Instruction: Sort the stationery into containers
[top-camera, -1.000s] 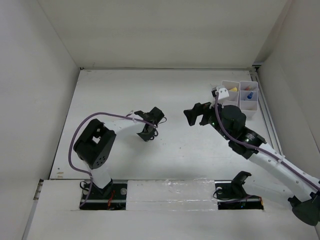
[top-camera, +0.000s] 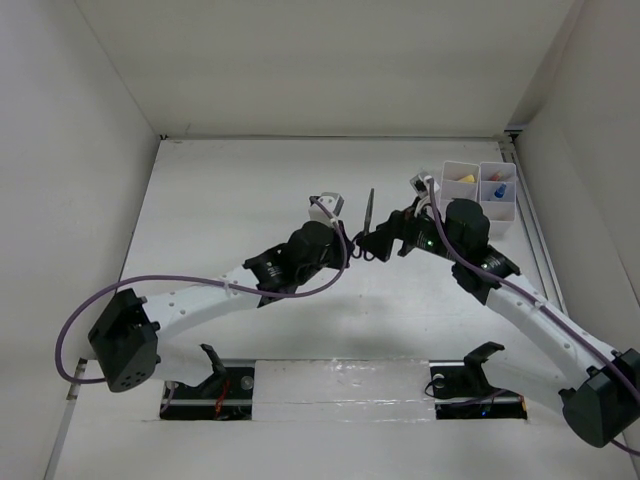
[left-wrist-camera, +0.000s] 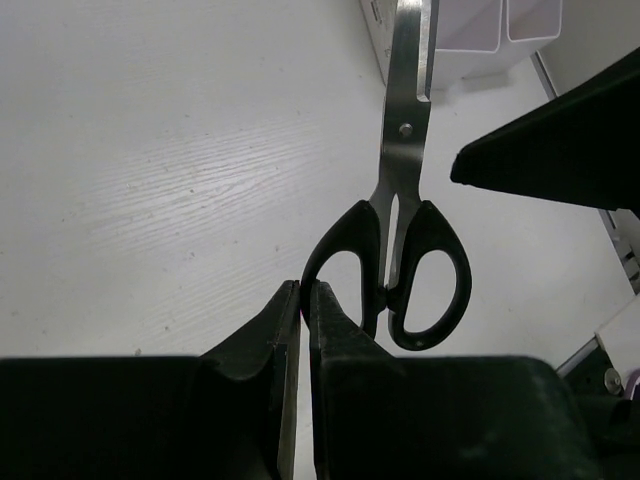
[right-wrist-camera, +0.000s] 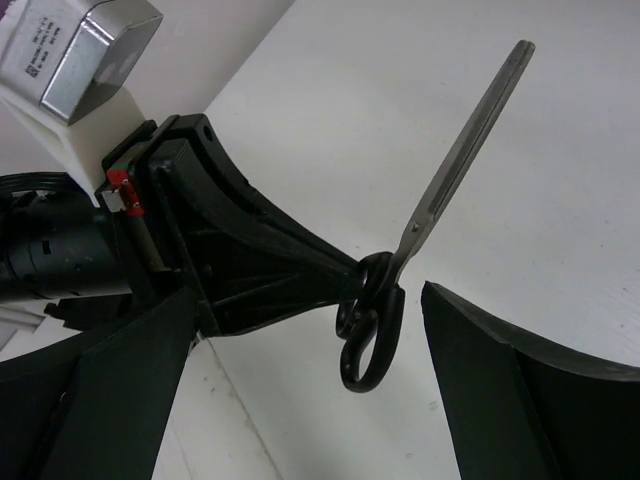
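Observation:
Black-handled steel scissors (top-camera: 368, 216) stand upright near the middle, blades up, their handle shut in the fingertips of my left gripper. In the right wrist view the scissors (right-wrist-camera: 448, 172) rise from the left gripper's tips, between the open fingers of my right gripper and a little beyond them; neither right finger visibly touches them. In the left wrist view a dark right finger (left-wrist-camera: 560, 140) reaches in beside the blades. White compartment containers (top-camera: 497, 208) at the back right hold a few small colored items.
The white table (top-camera: 220, 200) is mostly clear on the left and at the back. The walls of the enclosure close in the sides and back, with the containers close to the right edge.
My left gripper has swung right and raised the scissors to upright, bringing them up to my right gripper. The right arm has shifted slightly.

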